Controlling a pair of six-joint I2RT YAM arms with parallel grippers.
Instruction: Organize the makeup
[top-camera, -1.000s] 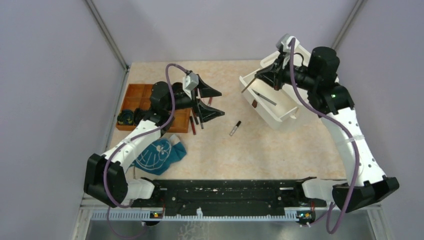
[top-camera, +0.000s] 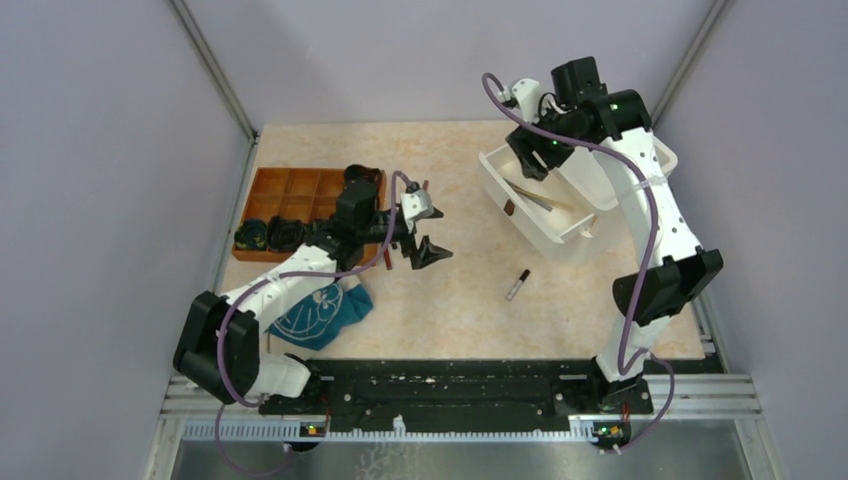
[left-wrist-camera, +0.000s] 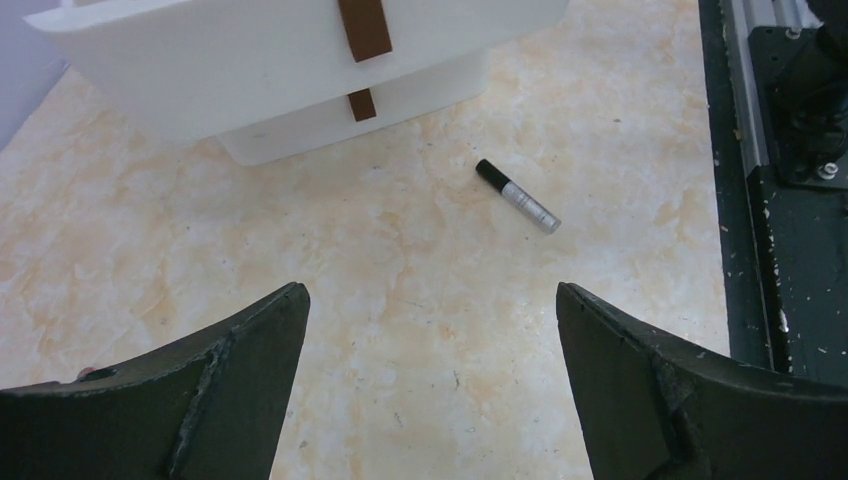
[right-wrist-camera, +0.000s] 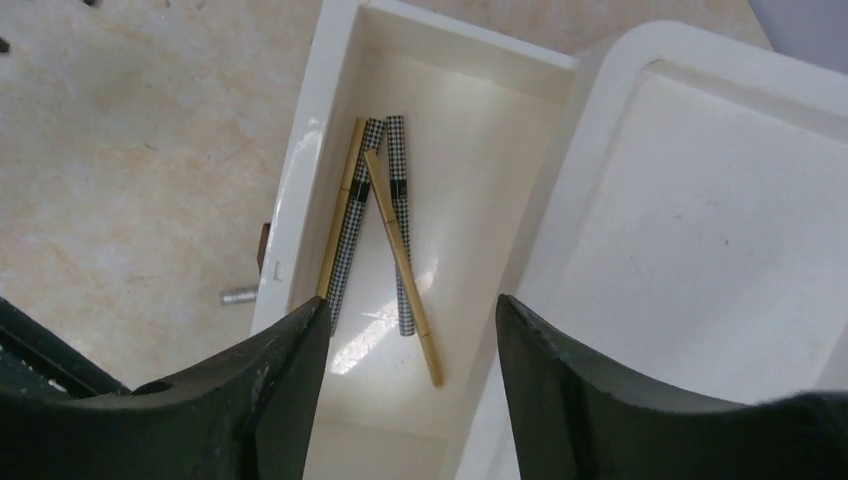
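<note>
The white makeup box (top-camera: 520, 220) stands at the back right with its drawer open. In the right wrist view, several slim sticks (right-wrist-camera: 394, 225), gold and checkered, lie in the drawer. My right gripper hangs open above it, nothing between its fingers. My left gripper is open and empty over the table's middle, left of the box. A black-capped silver tube (top-camera: 517, 285) lies on the table in front of the box.
An orange divided tray (top-camera: 280, 185) with dark items is at the left, with red sticks beside it and a blue cloth (top-camera: 320, 315) in front. The front middle of the table is mostly clear.
My right gripper has let go of a gold stick, now in the drawer, and moved up and back. My left gripper has moved slightly. The black-capped tube has shifted toward the front right.
</note>
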